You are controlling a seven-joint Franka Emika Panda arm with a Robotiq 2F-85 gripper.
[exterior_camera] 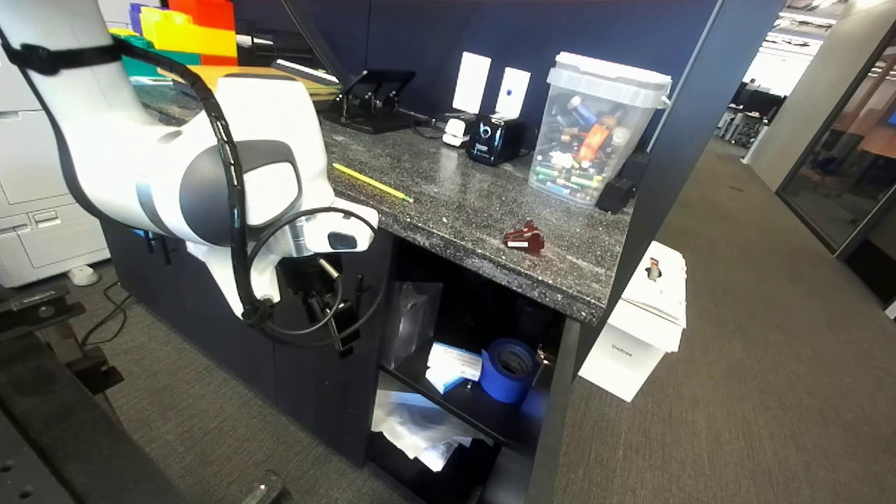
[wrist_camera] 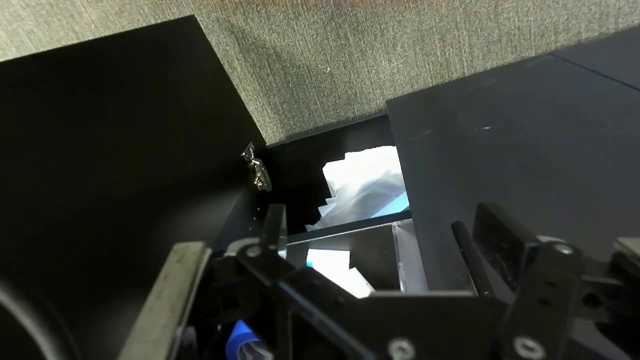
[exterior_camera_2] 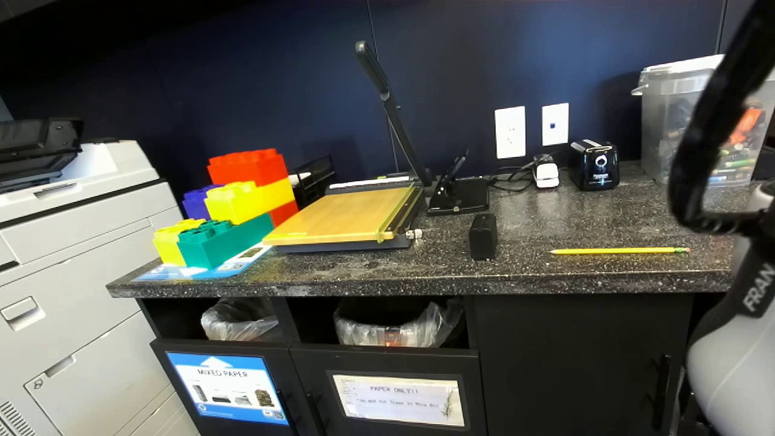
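Note:
My gripper [exterior_camera: 351, 315] hangs in front of the cabinet, below the counter's edge. In the wrist view its fingers stand wide apart, with one dark finger [wrist_camera: 275, 229] on the left and the other [wrist_camera: 501, 240] on the right; nothing is gripped. A black handle [wrist_camera: 471, 258] on the shut cabinet door [wrist_camera: 510, 156] shows just left of the right finger; its distance from it is unclear. The neighbouring door [wrist_camera: 120, 120] is swung open. Inside lie a blue tape roll [exterior_camera: 509, 369], a white-and-blue packet [exterior_camera: 453, 365] and, lower down, clear plastic bags [exterior_camera: 416, 420].
On the counter [exterior_camera: 470, 201] rest a yellow pencil [exterior_camera: 372, 182], a dark red staple remover [exterior_camera: 525, 239], a black pencil sharpener [exterior_camera: 495, 138] and a clear bin of markers [exterior_camera: 592, 134]. A paper cutter [exterior_camera_2: 341, 214] and large toy blocks [exterior_camera_2: 240, 218] occupy its other end.

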